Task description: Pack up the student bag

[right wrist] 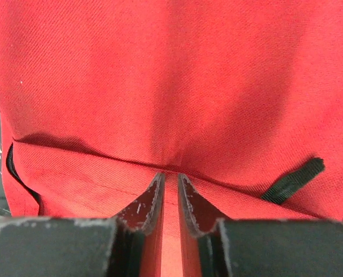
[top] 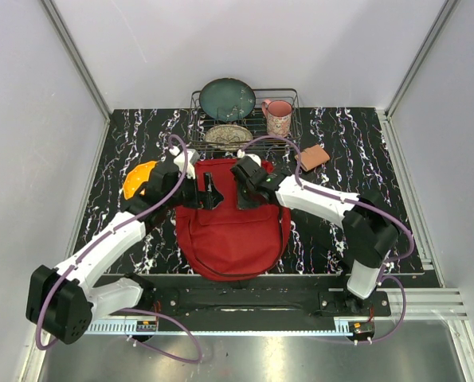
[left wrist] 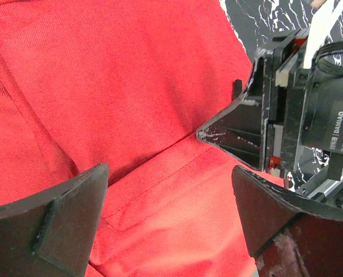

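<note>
A red bag [top: 233,251] lies flat in the middle of the table. Across it runs a pocket edge, seen as a fold in the right wrist view, with a short black tab [right wrist: 295,180] beside it. My left gripper is wide open over the red cloth, with nothing held. Over the fold my right gripper is partly open. Only a narrow gap separates its fingertips, and red cloth shows through it; whether the cloth edge sits between them cannot be made out. The left wrist view also shows the right gripper close to the cloth.
Behind the bag stands a wire rack [top: 256,126] with a green plate [top: 227,99], a patterned plate [top: 229,135] and a pink mug [top: 278,118]. A brown item [top: 312,157] lies right, a yellow-orange item [top: 139,178] left. Right of the bag, the table is largely clear.
</note>
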